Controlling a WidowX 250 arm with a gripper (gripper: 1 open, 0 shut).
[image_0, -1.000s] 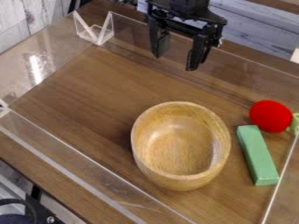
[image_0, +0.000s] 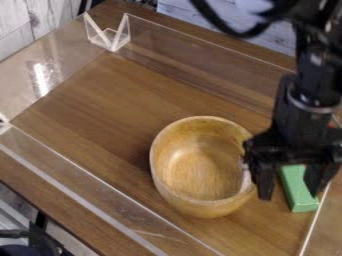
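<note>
A wooden bowl (image_0: 194, 175) sits on the table (image_0: 114, 110) right of centre. A green block (image_0: 301, 198) lies to its right. My black gripper (image_0: 291, 172) hangs open over the block and beside the bowl's right side, its fingers pointing down. Whether it touches either is unclear. The arm hides the area behind the block.
Clear plastic walls edge the table, with a clear bracket (image_0: 107, 32) at the back left. The left and back of the table are clear. A black cable crosses the top of the view.
My gripper was over the back of the table and is now further forward and to the right, over the block's area, covering the red object seen before at the right.
</note>
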